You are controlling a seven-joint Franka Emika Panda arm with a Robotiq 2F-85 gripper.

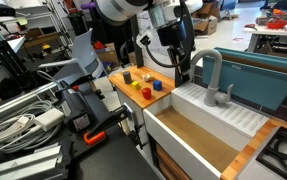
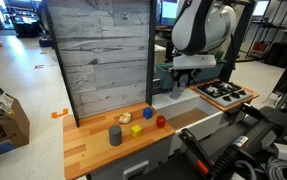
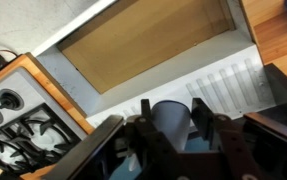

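A grey faucet [image 1: 214, 82] rises behind the open white sink [image 1: 188, 143]. Just left of its curved spout is my gripper [image 1: 181, 75], which points down. In the wrist view a smooth grey rounded piece [image 3: 170, 117] lies between my gripper's dark fingertips; it looks like the faucet, and my gripper seems shut on it. The arm hides part of the contact. From the other side, the gripper [image 2: 184, 76] hangs close to the back ledge.
Several small coloured pieces, a blue one [image 1: 157, 85] and a red cup [image 1: 147, 93] among them, sit on the wooden counter left of the sink. A stove [image 1: 280, 153] stands at the right. Behind is a teal wall panel [image 1: 255, 83]. The sink's floor is bare.
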